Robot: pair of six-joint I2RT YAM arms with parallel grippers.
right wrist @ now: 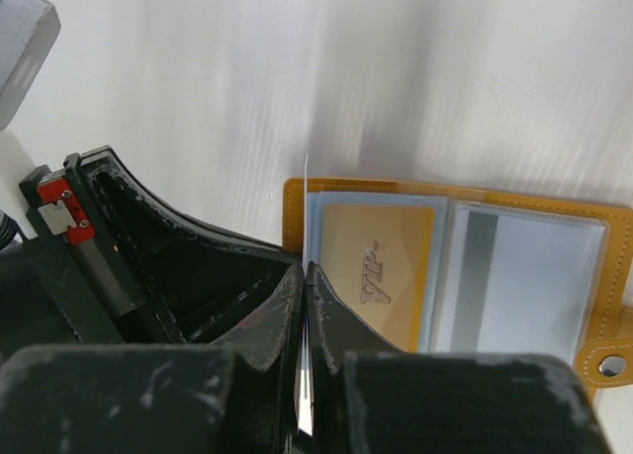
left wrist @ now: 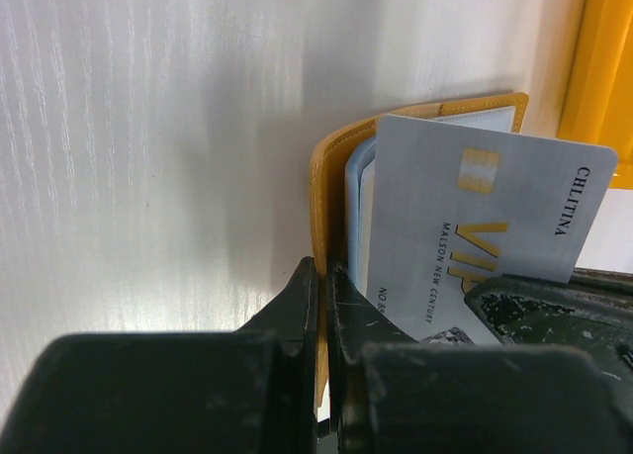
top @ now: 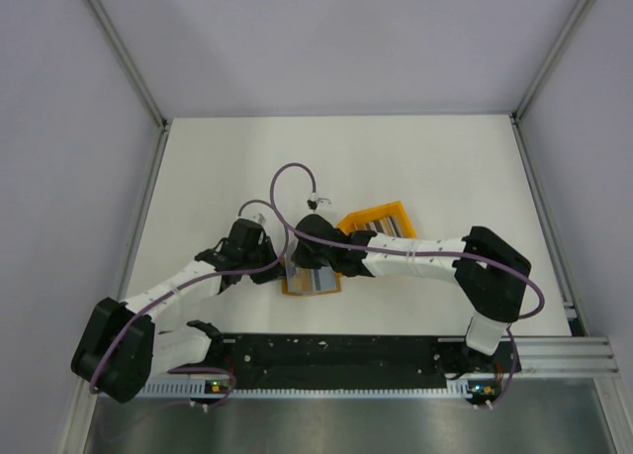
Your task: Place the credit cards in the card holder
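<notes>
A tan-edged card holder (top: 321, 293) lies open near the table's middle; its clear sleeves (right wrist: 534, 276) show in the right wrist view, beside a gold card (right wrist: 366, 266) in a blue-edged pocket. My left gripper is shut on the holder's raised left edge (left wrist: 320, 197). A silver credit card (left wrist: 445, 207) stands up next to that pocket, with my right gripper shut on it. From the right wrist the card (right wrist: 306, 217) appears edge-on, along the pocket's left side. Its lower edge is hidden, so I cannot tell whether it is inside the pocket.
Behind and right of the holder stands a yellow-orange box (top: 346, 223) with several cards (top: 385, 225) in it. My right arm stretches just in front of this box. The back of the white table (top: 336, 142) is clear.
</notes>
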